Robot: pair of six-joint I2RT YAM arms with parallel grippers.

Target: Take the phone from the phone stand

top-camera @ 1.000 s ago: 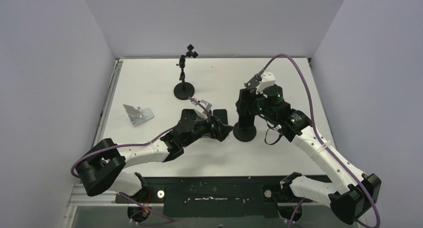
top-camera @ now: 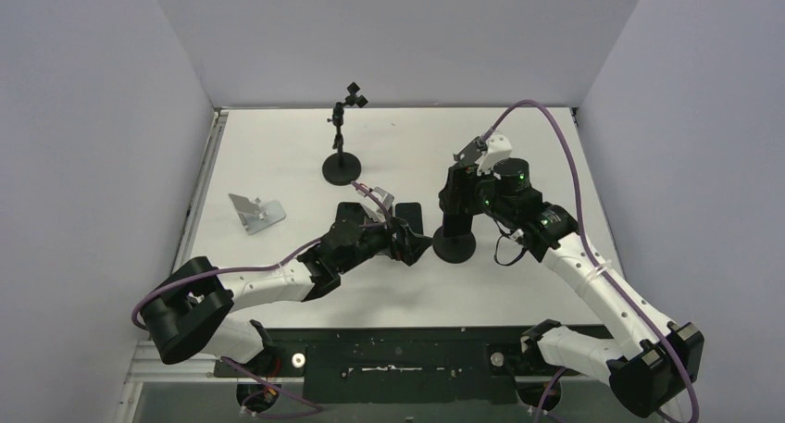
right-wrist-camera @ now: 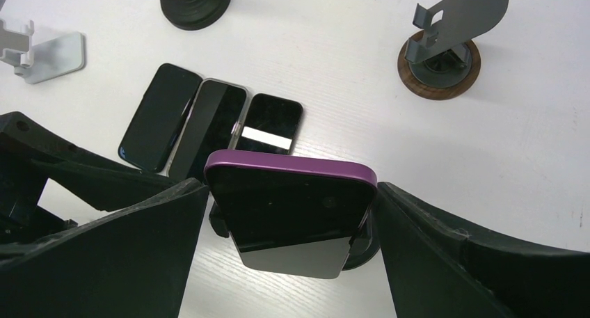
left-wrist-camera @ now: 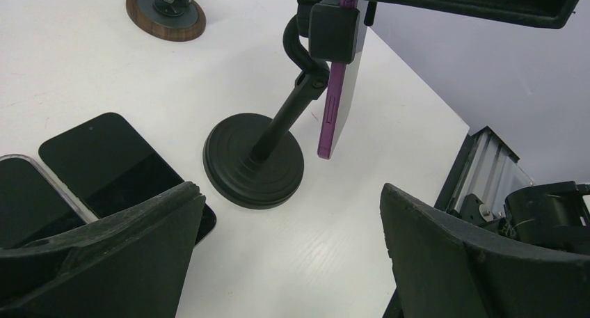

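A purple-edged phone [left-wrist-camera: 334, 113] is held in the clamp [left-wrist-camera: 334, 33] of a phone stand with a round black base [left-wrist-camera: 229, 161]. In the right wrist view its purple edge and dark screen [right-wrist-camera: 292, 200] fill the space within my right gripper. A fingertip lies close along each side of the phone; whether both press on it I cannot tell. My left gripper stands open and low on the stand's left, with nothing between its fingers. From above, the right arm hides most of the phone, while the stand's base [top-camera: 454, 245] shows below it.
Several dark phones [right-wrist-camera: 209, 126] lie flat left of the stand. A wooden-based metal stand [right-wrist-camera: 440, 67], a tall black stand [top-camera: 342, 168] and a small silver stand [top-camera: 264, 216] are also on the table. The front strip of white table [top-camera: 389, 303] is clear.
The right arm has shifted very slightly down; its gripper remains around the phone. The left arm has not visibly moved.
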